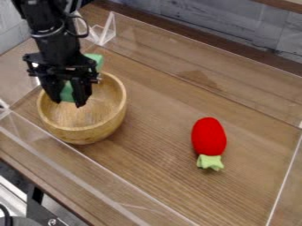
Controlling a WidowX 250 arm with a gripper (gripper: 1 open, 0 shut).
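Note:
My black gripper (60, 83) is over the left part of a wooden bowl (83, 125), its fingers shut on a teal-green object (66, 94) that hangs at or just inside the bowl's rim. A red object with a pale green end, like a toy strawberry or vegetable (207, 137), lies on the table at the right.
The teal-green object is partly hidden by the gripper. The wooden table (189, 71) is mostly clear in the middle and at the back right.

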